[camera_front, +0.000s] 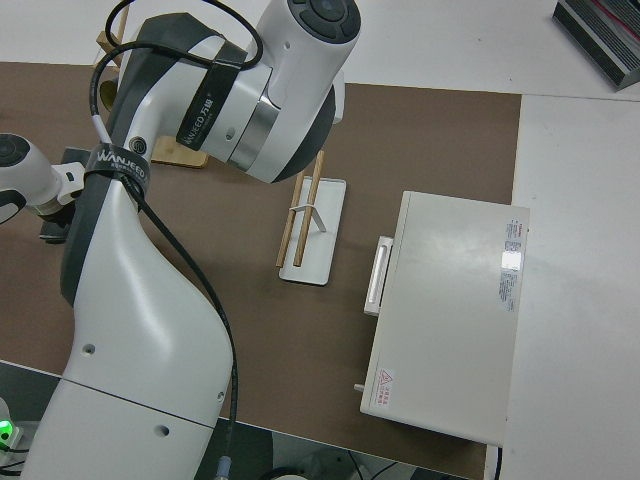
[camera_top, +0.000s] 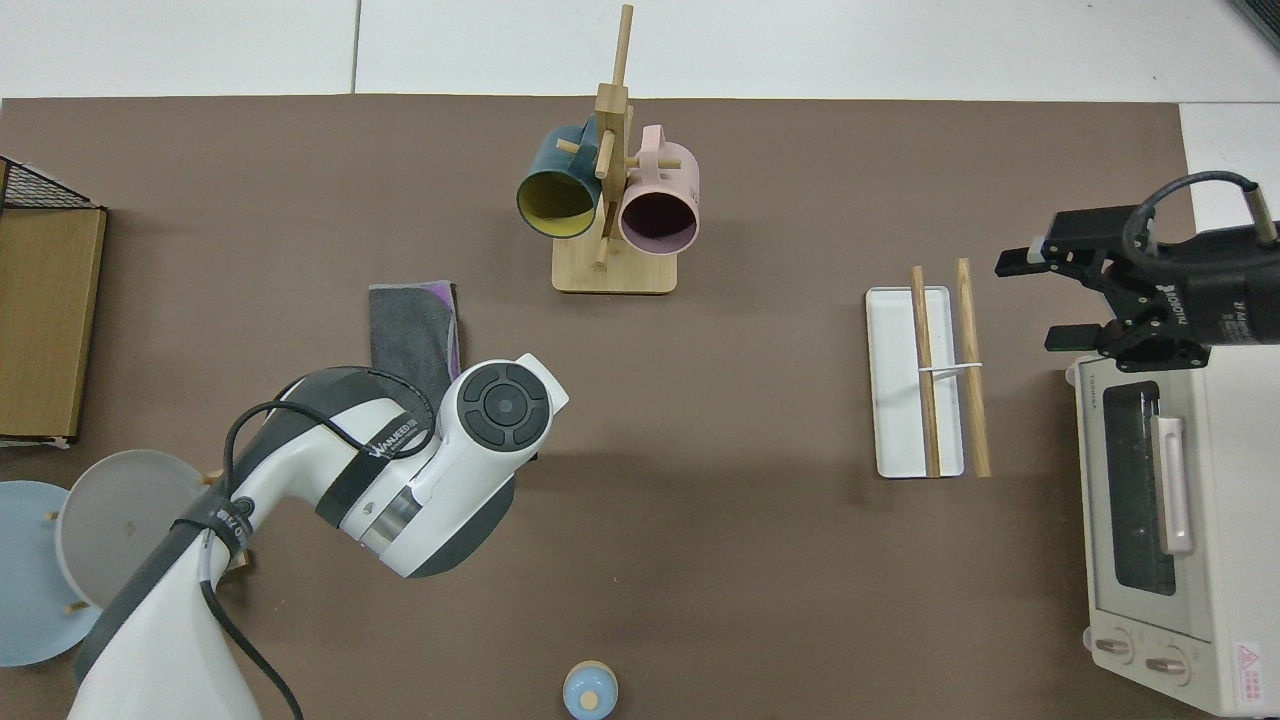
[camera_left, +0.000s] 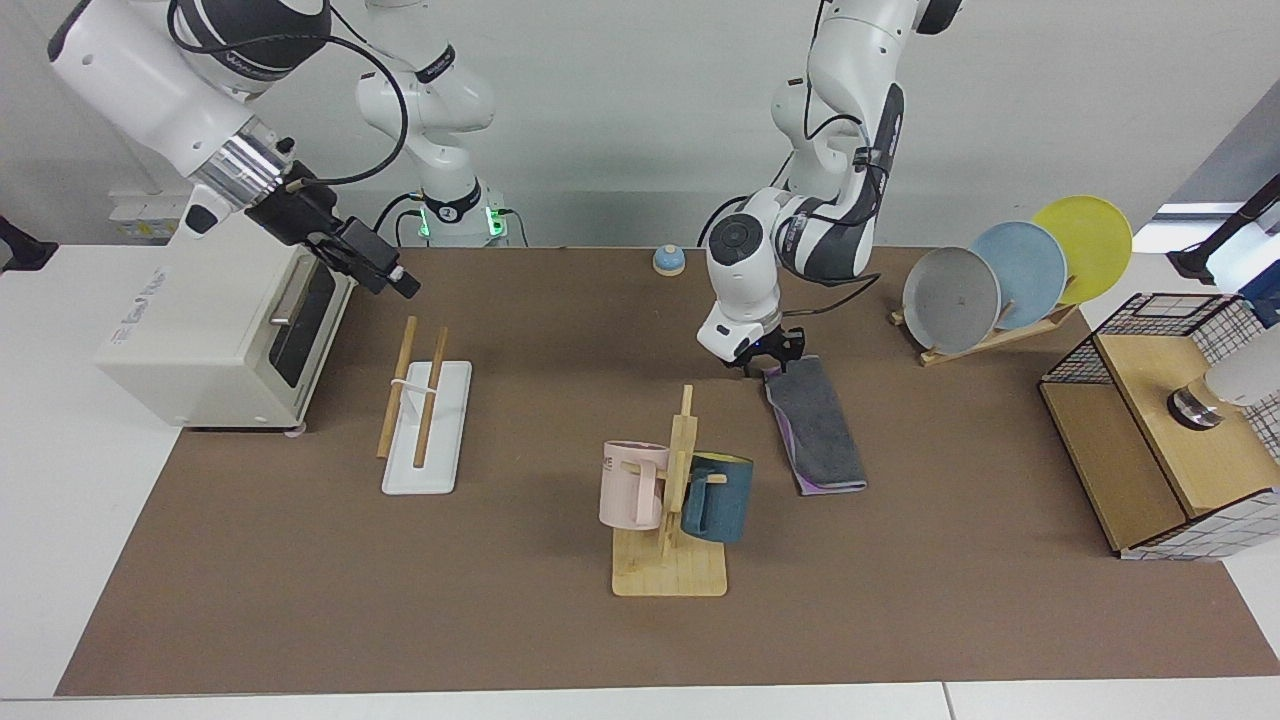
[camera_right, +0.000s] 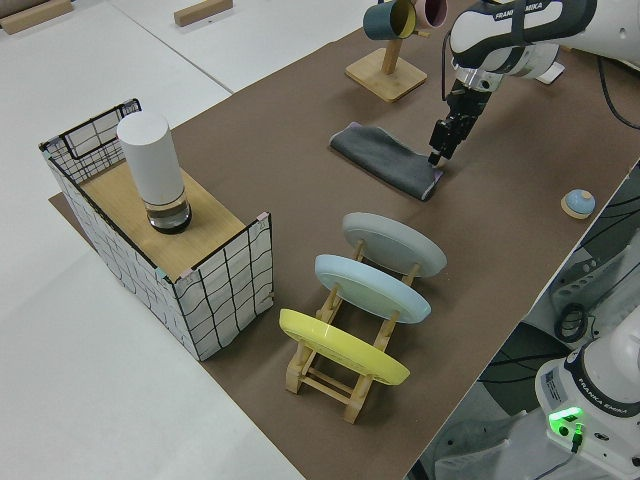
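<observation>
One arm's gripper is lowered over the near end of the grey towel, mostly hidden under its own wrist; in the right view its black fingers are at the towel, grip unclear. The other black gripper hangs above the white toaster oven, its two fingers apart, nothing between them.
A mug tree holds blue and pink mugs. A white board with wooden rods lies beside the oven. A plate rack, a wire shelf and a small blue round object stand around clear mat.
</observation>
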